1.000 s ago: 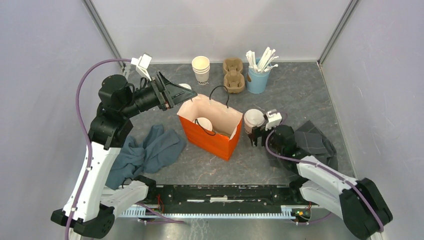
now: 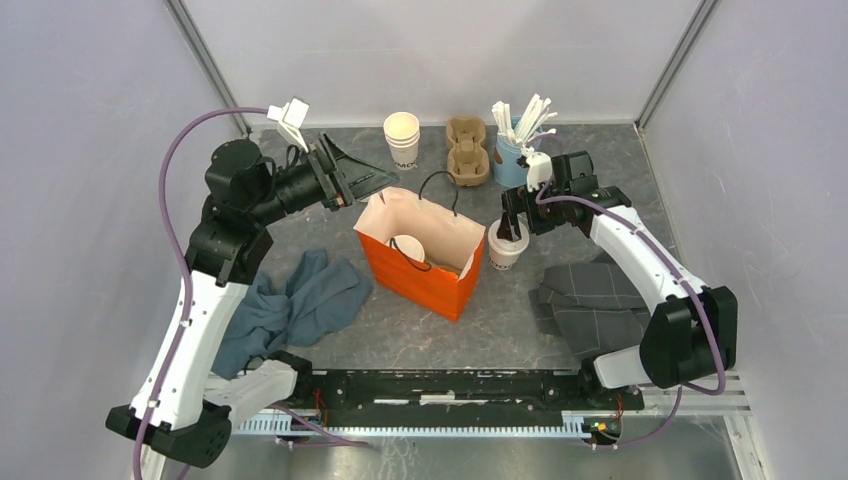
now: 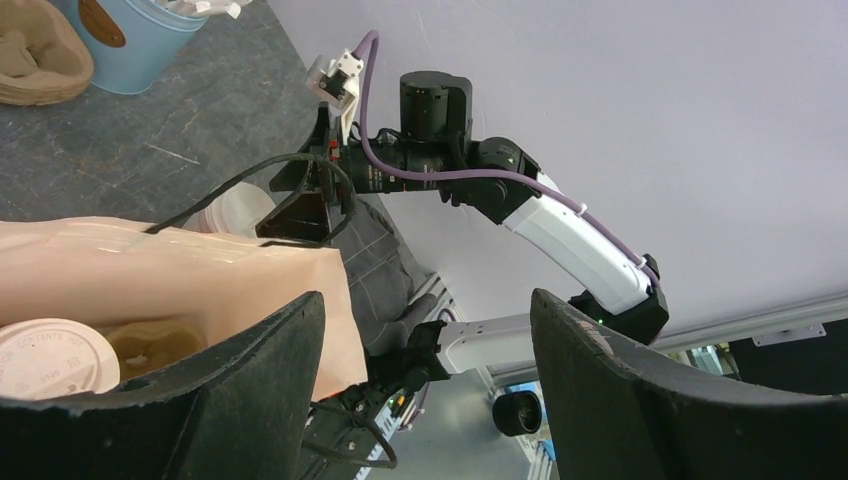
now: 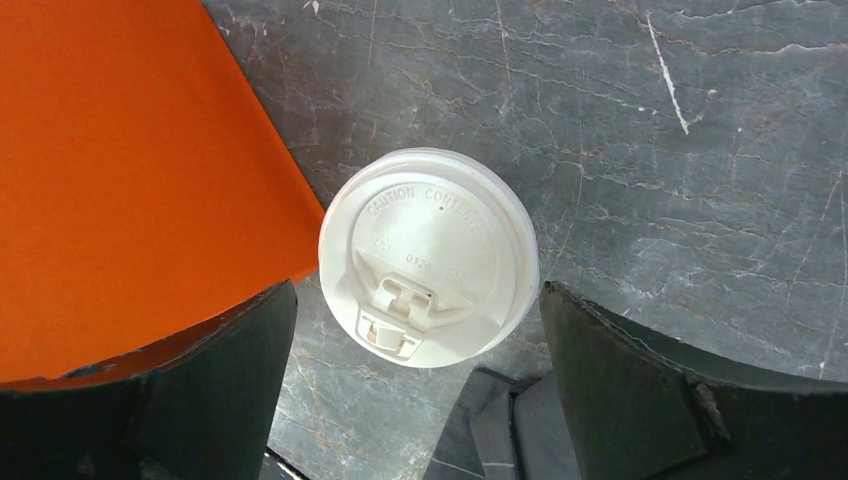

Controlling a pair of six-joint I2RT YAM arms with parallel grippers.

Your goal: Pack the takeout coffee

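Note:
An orange paper bag (image 2: pixel 420 287) stands upright and open mid-table, its two dark handles raised. Inside it sit a white-lidded cup (image 3: pixel 55 360) and part of a brown cup holder (image 3: pixel 152 346). Just right of the bag stands a second white-lidded cup (image 4: pixel 428 258), upright on the table. My right gripper is open above this cup, its lid showing between the fingers from overhead; whether they touch it cannot be told. My left gripper hangs open above and left of the bag, holding nothing.
At the back stand stacked paper cups (image 2: pixel 402 138), a brown cup carrier (image 2: pixel 467 150) and a blue bucket (image 2: pixel 510 160) of white-wrapped sticks. A blue cloth (image 2: pixel 305 300) lies left, a dark grey cloth (image 2: pixel 595 305) right. Bare table lies in front of the bag.
My right gripper has risen from beside the cup's front right, swung back, and come over its lid. The left arm has shifted slightly right and back. The cup and bag stay put.

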